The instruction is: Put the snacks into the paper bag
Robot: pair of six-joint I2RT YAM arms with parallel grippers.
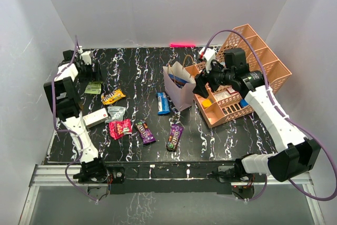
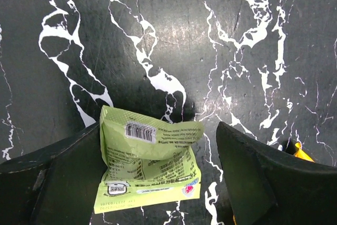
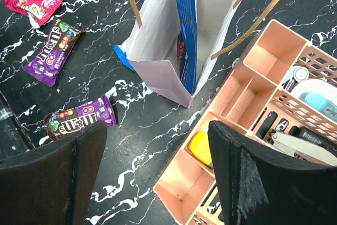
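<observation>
A green snack packet (image 2: 150, 154) lies crumpled on the black marbled table at the far left. Around it, part open, stands my left gripper; the left finger meets the packet's edge and a narrow gap shows by the right one. The white paper bag (image 1: 178, 92) stands upright mid-right, its mouth open, with a dark blue packet (image 3: 185, 25) inside. My right gripper (image 1: 201, 85) hangs open and empty beside the bag, over the orange organizer. Loose on the table are a yellow packet (image 1: 112, 97), a blue packet (image 1: 163, 104), a red packet (image 1: 120, 128) and two purple ones.
A white box (image 1: 95, 118) and a silver packet (image 1: 116, 113) lie near the left forearm. The orange organizer (image 1: 218, 110), holding small items, sits close to the bag's right side. The back middle of the table is clear.
</observation>
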